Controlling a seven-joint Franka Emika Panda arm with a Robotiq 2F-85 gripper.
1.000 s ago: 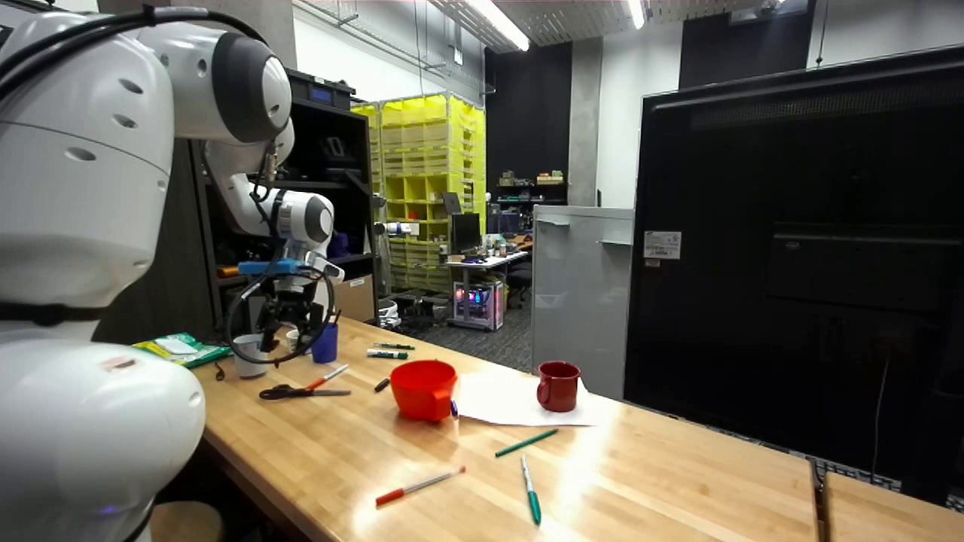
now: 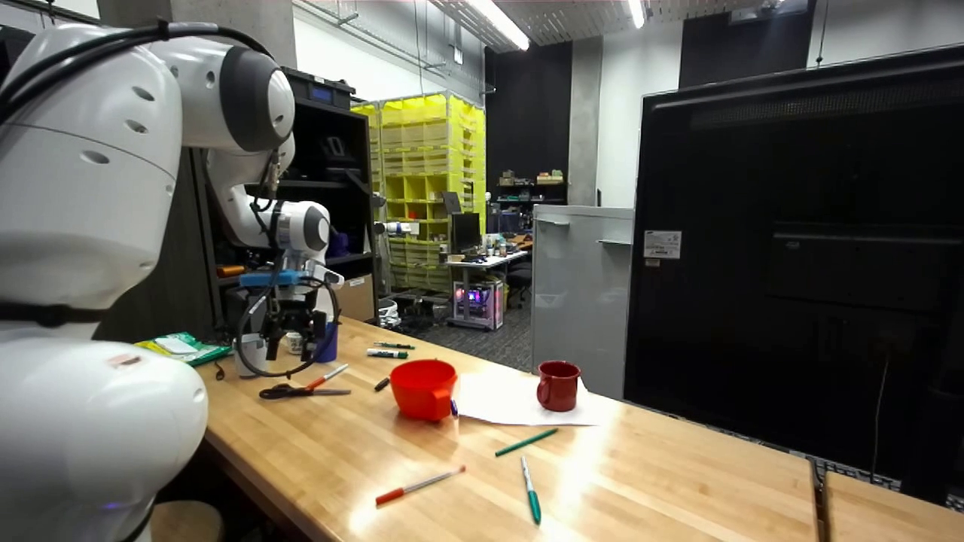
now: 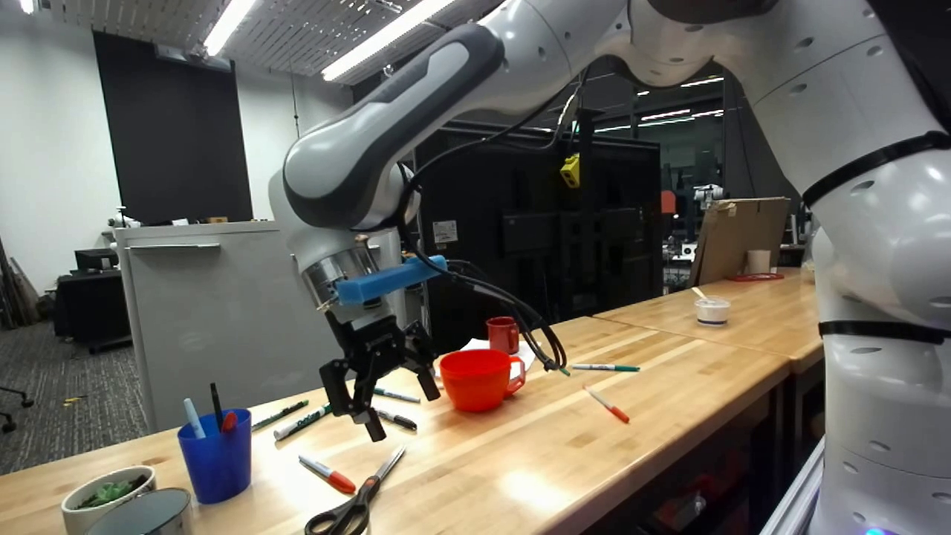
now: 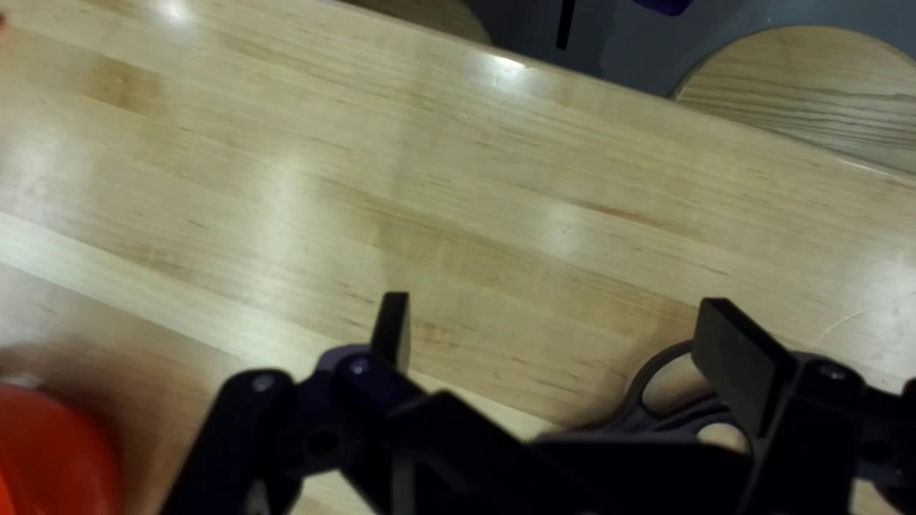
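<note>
Above the table hangs my gripper (image 3: 401, 406), open, with nothing between its fingers. Black scissors (image 3: 349, 512) lie on the wood below it, and in the wrist view their handles (image 4: 645, 403) are partly covered by the right finger (image 4: 740, 365). An orange-capped marker (image 3: 328, 474) lies beside the scissors. The red bowl-like cup with a handle (image 3: 477, 382) stands behind the gripper; only its edge (image 4: 56, 455) enters the wrist view at lower left. A blue cup (image 3: 217, 459) holding several pens is off to the side.
Several dark markers lie near the blue cup. A dark red mug (image 2: 558, 387) stands on white paper (image 2: 492, 397). Pens (image 2: 420, 485) lie farther along. The table's near strip (image 4: 515, 172) is bare in the wrist view.
The gripper has come lower and shifted slightly right in exterior view 1, now overlapping the blue cup there. Objects on the table have stayed put.
</note>
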